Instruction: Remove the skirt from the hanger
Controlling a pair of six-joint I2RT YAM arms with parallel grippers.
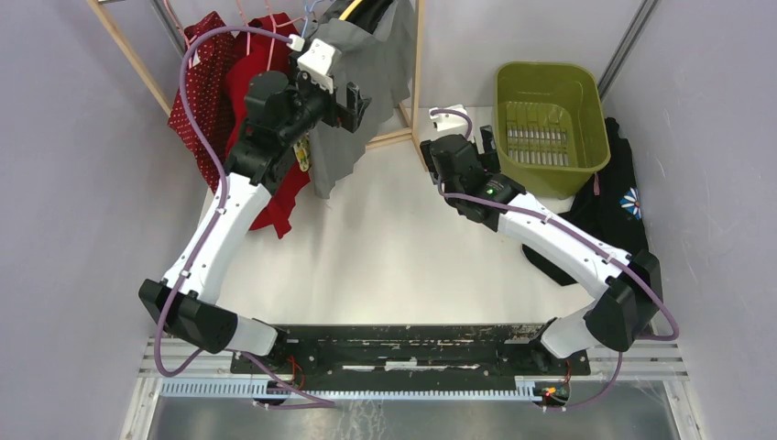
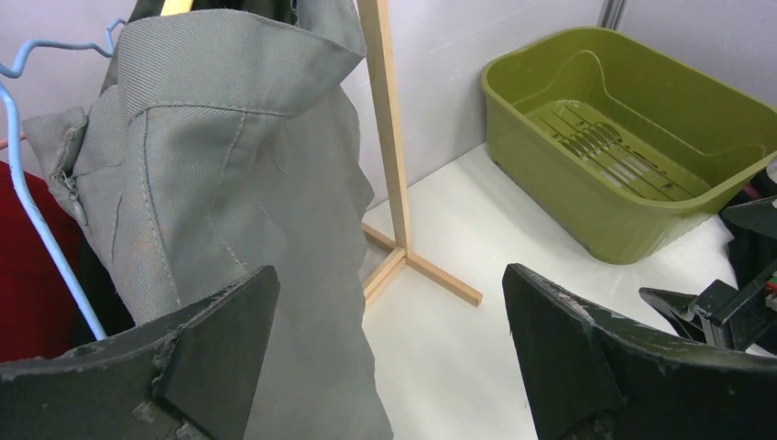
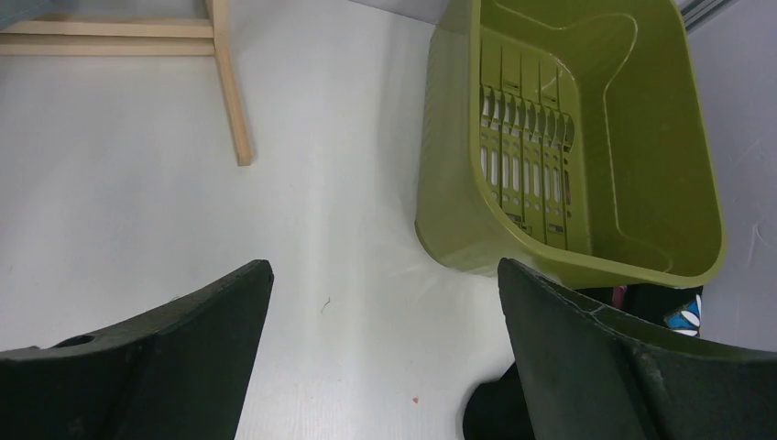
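Observation:
A grey denim garment, seemingly the skirt (image 1: 353,101), hangs from the wooden rack at the back, left of centre. In the left wrist view the skirt (image 2: 302,229) fills the left half, its top edge folded over. A blue hanger (image 2: 41,215) runs down along its left side. My left gripper (image 1: 355,103) is open in front of the skirt, with one finger (image 2: 224,357) overlapping the cloth in view; whether they touch I cannot tell. Open and empty, my right gripper (image 1: 458,147) hovers over the white table beside the green basket (image 1: 559,174).
Red garments (image 1: 261,82) hang left of the skirt, partly behind my left arm. The rack's right post (image 2: 389,137) stands beside the skirt. A black garment (image 1: 614,192) lies by the basket at the right. The table's middle (image 1: 394,247) is bare.

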